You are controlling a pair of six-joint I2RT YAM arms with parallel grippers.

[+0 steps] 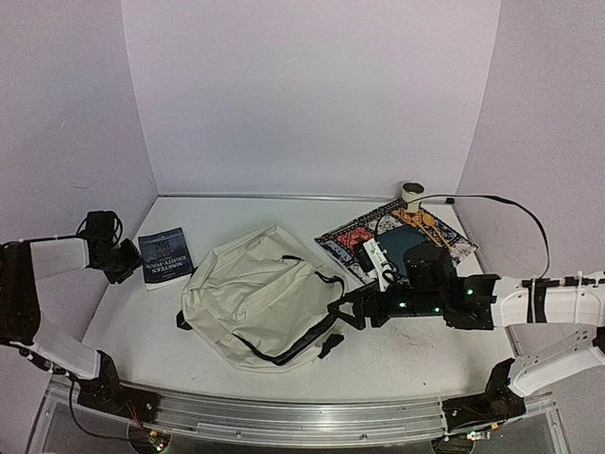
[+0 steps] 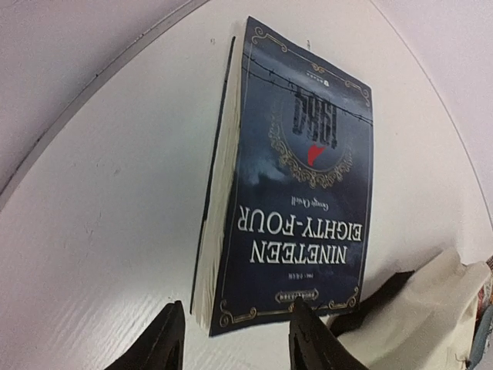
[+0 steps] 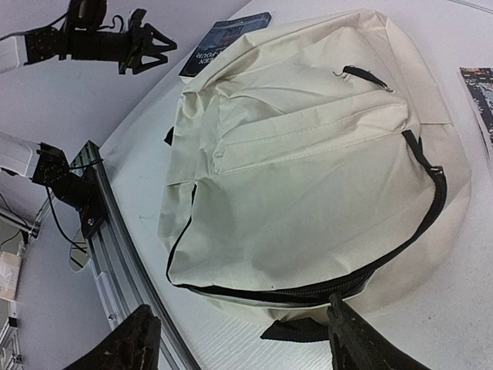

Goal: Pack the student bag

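Observation:
The beige bag (image 1: 260, 293) lies flat mid-table, its black zipper (image 3: 308, 294) parted a little along the edge facing the right arm. A dark blue book (image 1: 165, 255), "Nineteen Eighty-Four", lies closed at the bag's left. My left gripper stands open by the book's lower end; nothing is between its fingers, and a gap from the cover cannot be told. Close to the bag's zipper edge, my right gripper is open and empty; whether it touches the fabric is unclear.
A patterned mat (image 1: 359, 232) with a dark teal flat item (image 1: 402, 241) on it lies at the back right, partly behind the right arm. A light cup (image 1: 412, 194) stands at its far edge. Bare table shows at front left and front right.

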